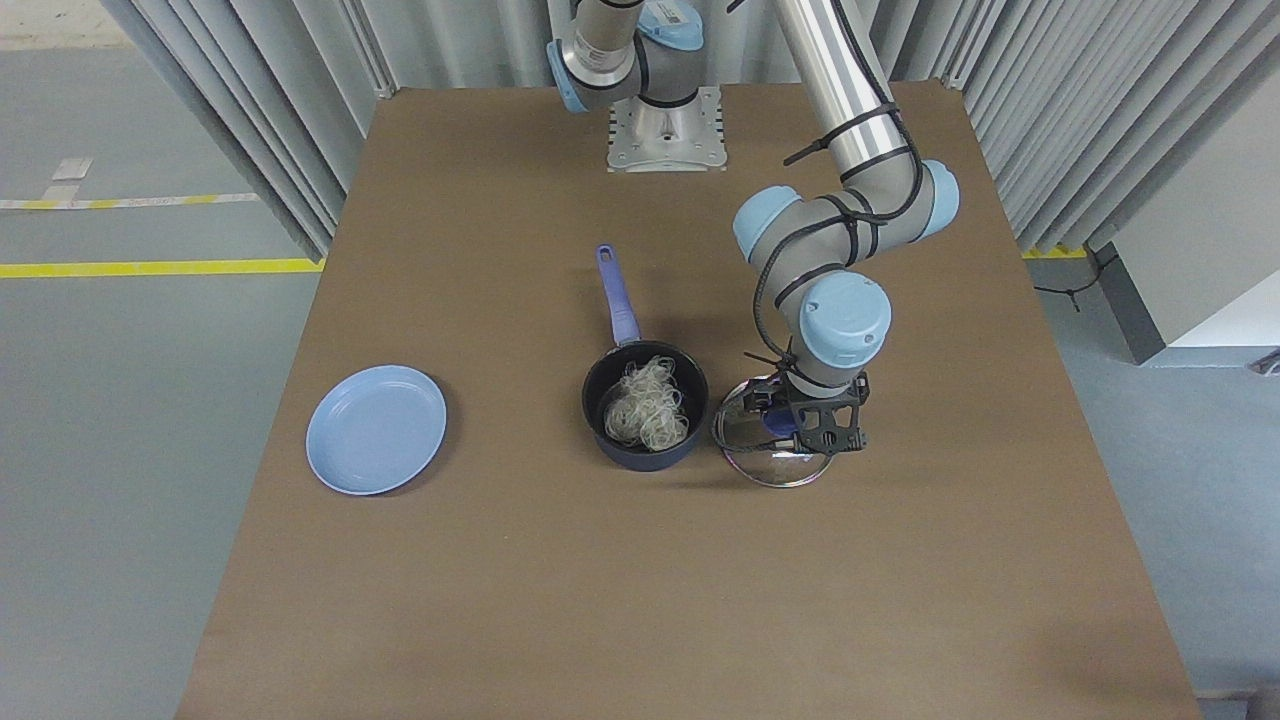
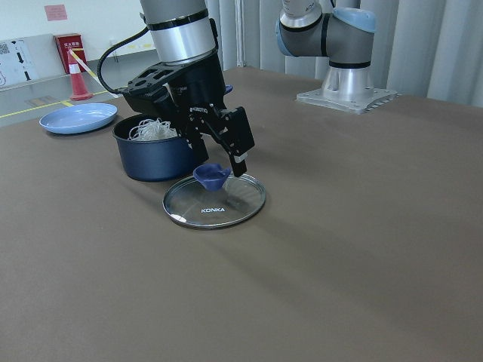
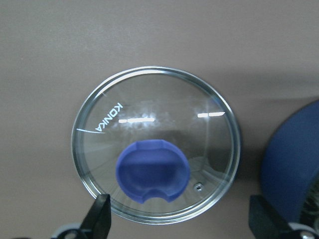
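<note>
My gripper is open, hanging over the glass lid (image 3: 99, 149) with its blue knob (image 3: 152, 169); nothing shows between its fingers. In the left view the fingers are just above the knob (image 2: 211, 176). A dark blue pot (image 1: 600, 420) with a purple handle (image 1: 617, 294) stands beside the lid (image 1: 780, 474), holding pale noodles (image 1: 648, 408); in the wrist view its rim is at the right edge. The lid lies on the table, partly hidden under the gripper in the front view.
A light blue plate (image 1: 375, 430) lies left of the pot. My arm's base (image 1: 666, 144) is at the back of the table (image 1: 684, 600). The front and right of the table are clear.
</note>
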